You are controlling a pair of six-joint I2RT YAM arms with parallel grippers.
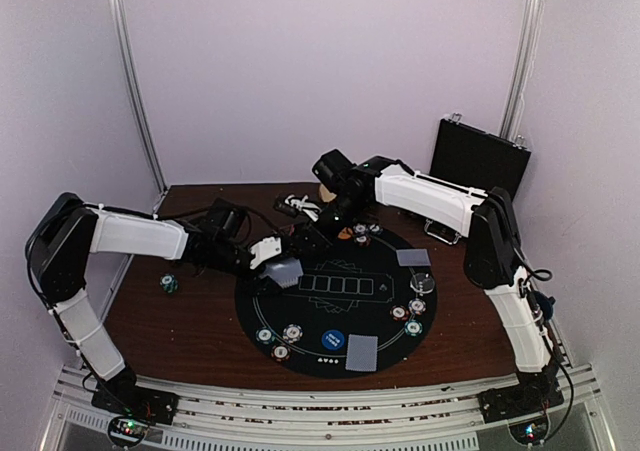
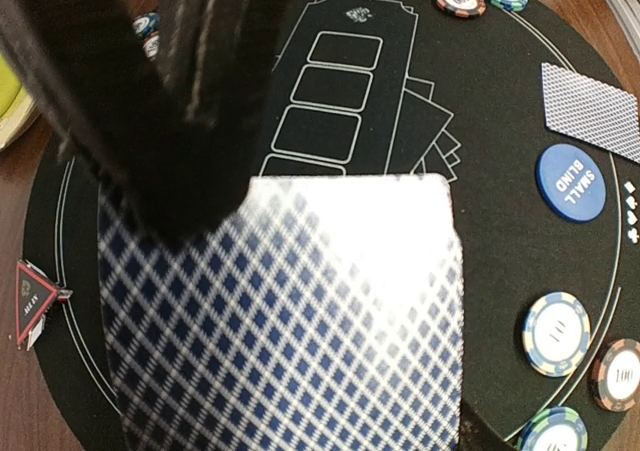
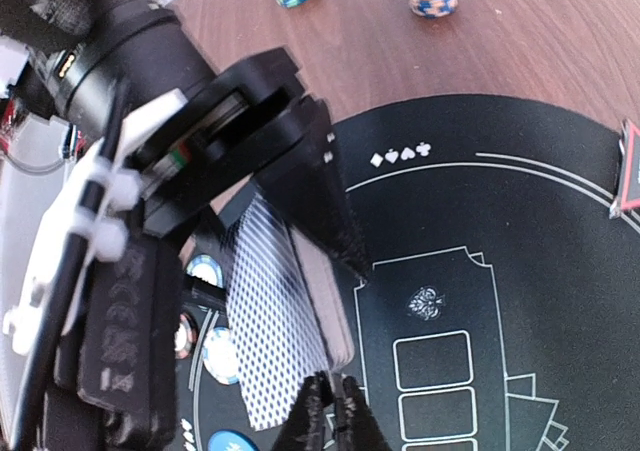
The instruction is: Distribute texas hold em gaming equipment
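Over the left side of the round poker mat (image 1: 350, 271), my two grippers meet at a deck of blue-checked cards (image 1: 283, 273), which fills the lower middle of the left wrist view (image 2: 280, 321). My left gripper (image 1: 270, 266) is at the deck; whether it is open or shut is hard to make out. My right gripper (image 1: 298, 241) is just above; in the right wrist view its dark fingers are beside the deck (image 3: 270, 311), and whether they grip it is unclear. Card piles lie at right (image 1: 413, 257) and front (image 1: 362, 353), near a blue small blind marker (image 1: 332, 339).
Chips (image 1: 417, 306) lie in groups round the mat's rim. A chip stack (image 1: 169, 283) stands on the wooden table at left. An open black case (image 1: 478, 156) is at the back right. The mat's centre is clear.
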